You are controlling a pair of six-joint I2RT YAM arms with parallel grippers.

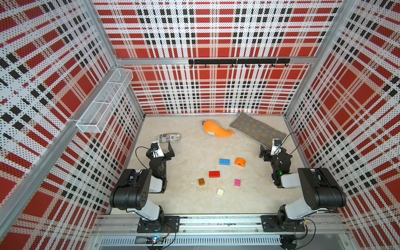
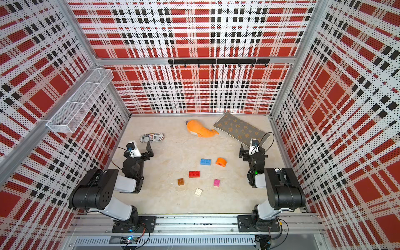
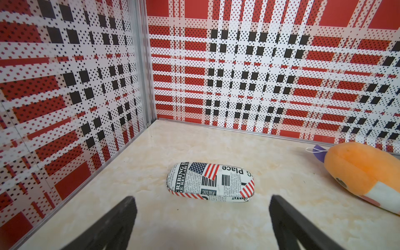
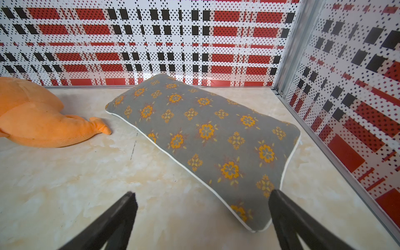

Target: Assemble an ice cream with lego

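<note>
Loose lego bricks lie apart on the middle of the table: a red one (image 1: 214, 174), a blue one (image 1: 224, 161), an orange rounded one (image 1: 240, 161), a brown one (image 1: 201, 181), a pink one (image 1: 237, 182) and a cream one (image 1: 220, 191). My left gripper (image 1: 162, 150) stands at the left of the table, open and empty, facing a newsprint-patterned glasses case (image 3: 210, 183). My right gripper (image 1: 267, 150) stands open and empty at the right, facing a grey flowered mat (image 4: 204, 141). The bricks are out of view in both wrist views.
An orange plush toy (image 1: 214, 128) lies at the back centre. A white wire basket (image 1: 100, 109) hangs on the left wall, and a black hook rail (image 1: 239, 61) runs along the back wall. The table around and between the bricks is clear.
</note>
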